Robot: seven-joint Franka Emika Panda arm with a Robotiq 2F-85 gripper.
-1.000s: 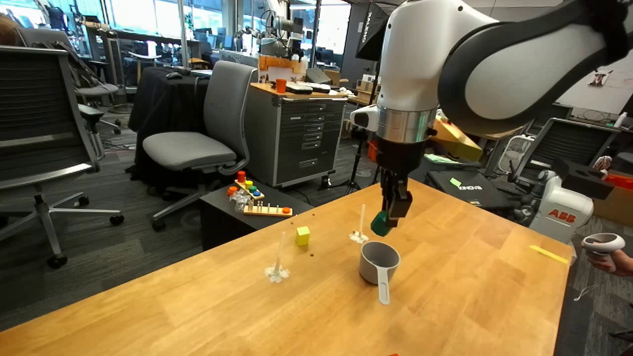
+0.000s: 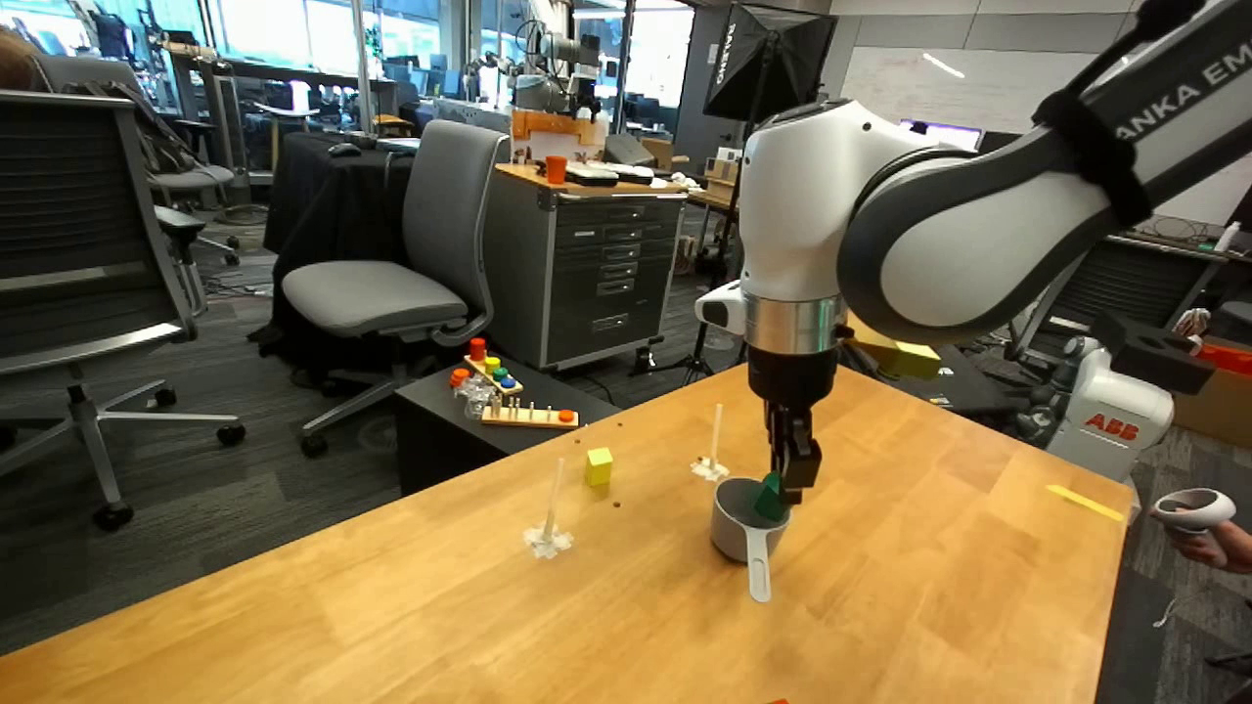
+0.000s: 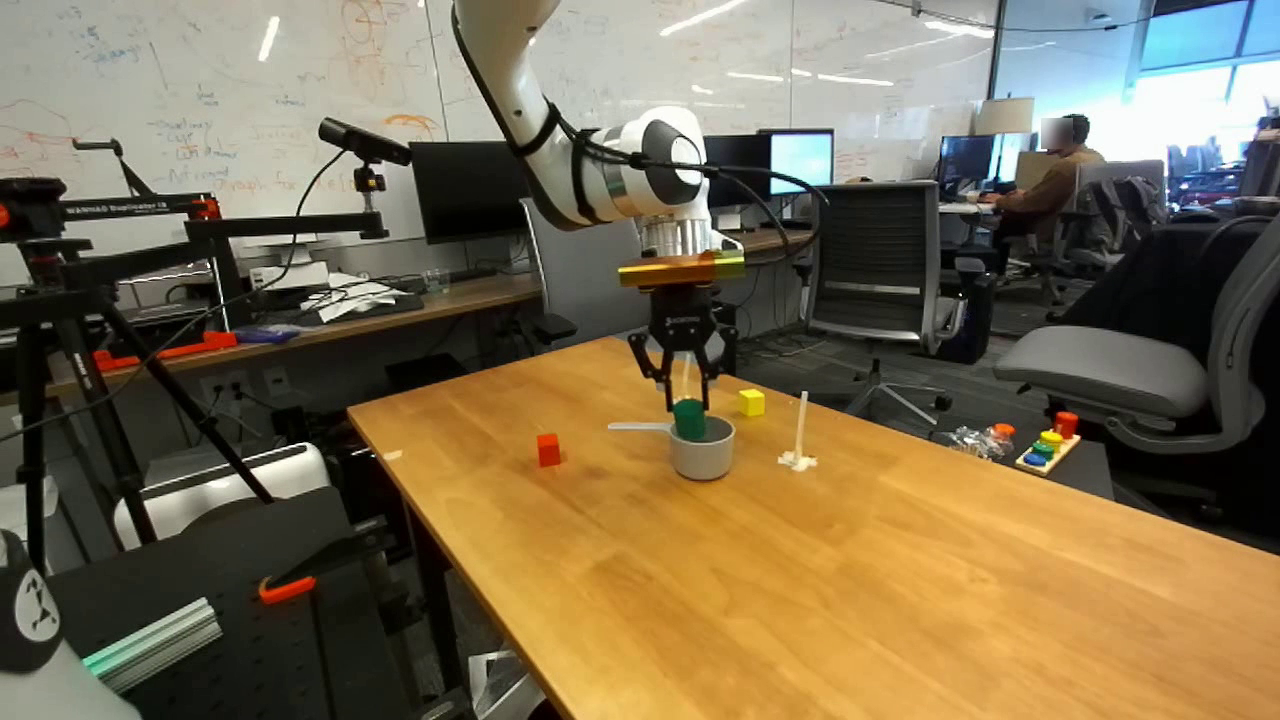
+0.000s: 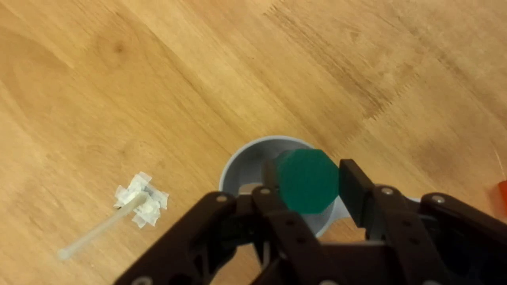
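Observation:
A green octagonal block (image 4: 309, 181) is held between my gripper's fingertips, its flat face toward the wrist camera. My gripper (image 3: 687, 402) is shut on it, directly over the grey measuring cup (image 3: 703, 458). In exterior view 1 the block (image 2: 770, 498) dips inside the rim of the cup (image 2: 734, 530), toward the right side. The cup stands upright on the table, its handle (image 2: 759, 577) pointing to the front. Whether the block touches the cup's floor cannot be seen.
Two thin upright sticks, one left (image 2: 555, 505) and one behind (image 2: 716, 440), are taped to the table. A yellow cube (image 2: 599, 467) sits farther back. A red cube (image 3: 548, 450) lies beyond the cup's handle. The wide front of the table is clear.
My gripper has come down with the green block, from above the cup to its opening. The cup has not moved.

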